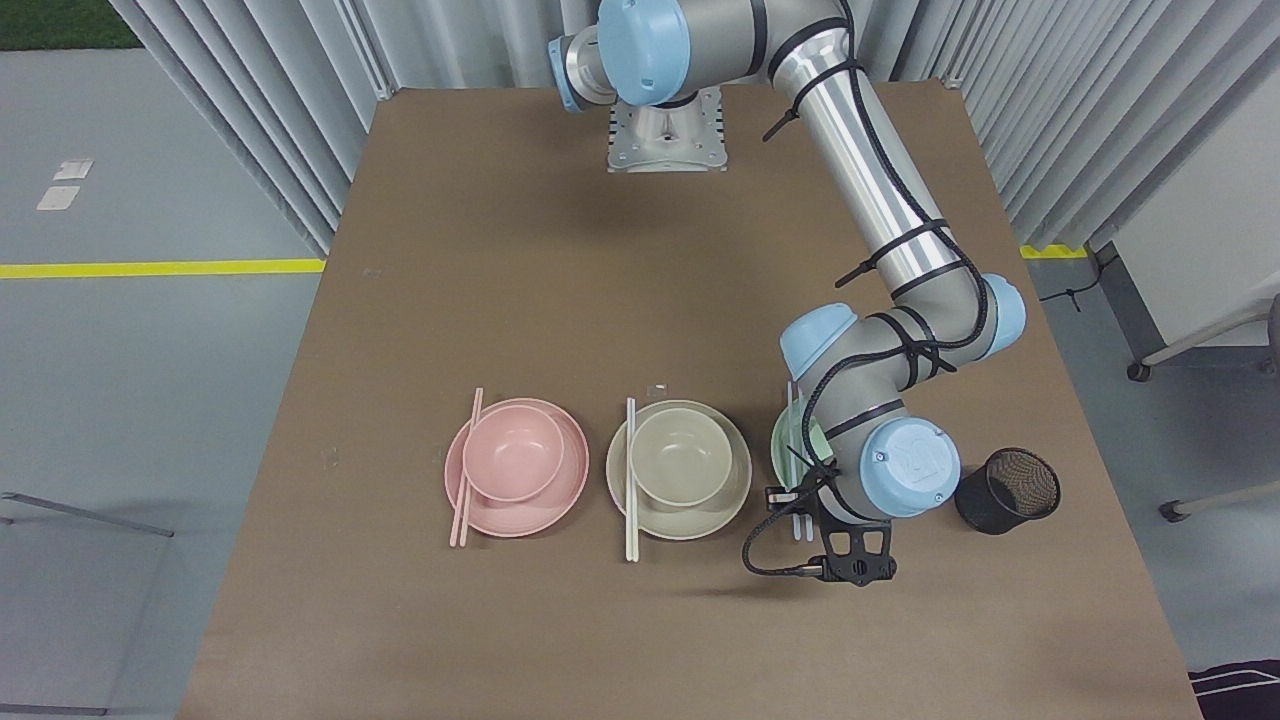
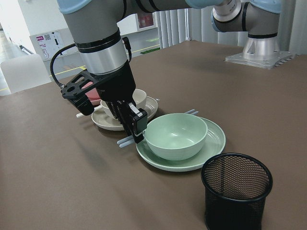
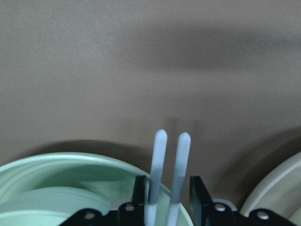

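My gripper (image 2: 135,132) is low over the left rim of the green plate (image 2: 182,164), beside the green bowl (image 2: 175,143). A pair of pale blue chopsticks (image 3: 180,165) lies across that plate, with their ends between my two fingers in the wrist view; the fingers stand apart, one on each side, and I cannot tell whether they touch. In the front view the gripper is mostly hidden under the arm. The beige plate with bowl (image 1: 681,456) and white chopsticks (image 1: 631,528) is beside it; the pink bowl (image 1: 513,451) on its plate is further left.
A black mesh cup (image 1: 1008,490) stands right of the green setting. Pink chopsticks (image 1: 459,518) lie on the pink plate's left edge. The table (image 1: 540,276) is clear toward the robot's base (image 1: 666,150) and along the front.
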